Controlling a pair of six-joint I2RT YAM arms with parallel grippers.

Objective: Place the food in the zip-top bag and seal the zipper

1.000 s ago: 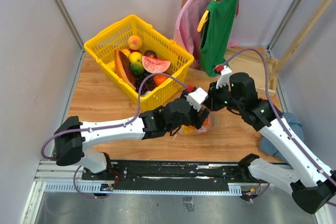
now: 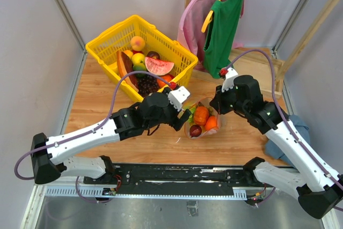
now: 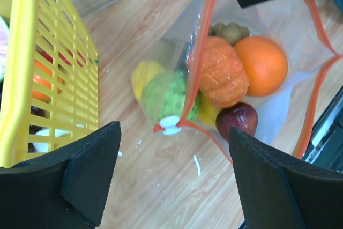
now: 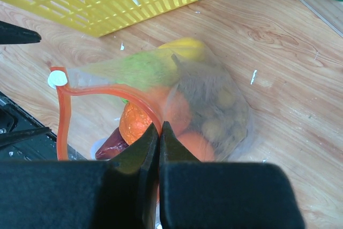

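Observation:
The clear zip top bag (image 2: 201,118) holds several foods: green and yellow items, an orange pumpkin-like item (image 3: 224,73), an orange (image 3: 261,65) and a dark red fruit (image 3: 236,117). Its orange zipper strip and small white slider show at the opening, which gapes in the left wrist view. My left gripper (image 2: 181,119) is open beside the bag, toward the basket, with nothing between its fingers. My right gripper is shut at the bag's rim, pinching the orange zipper edge.
A yellow basket (image 2: 102,44) of fruit stands at the back left. A pink top (image 2: 190,25) and green top (image 2: 217,41) hang on a wooden rack at the back right. A blue cloth (image 2: 292,138) lies at the right. The table's left front is clear.
My left gripper has drawn back to the left, away from over the bag, so more of the food inside shows. The right arm has stayed where it was.

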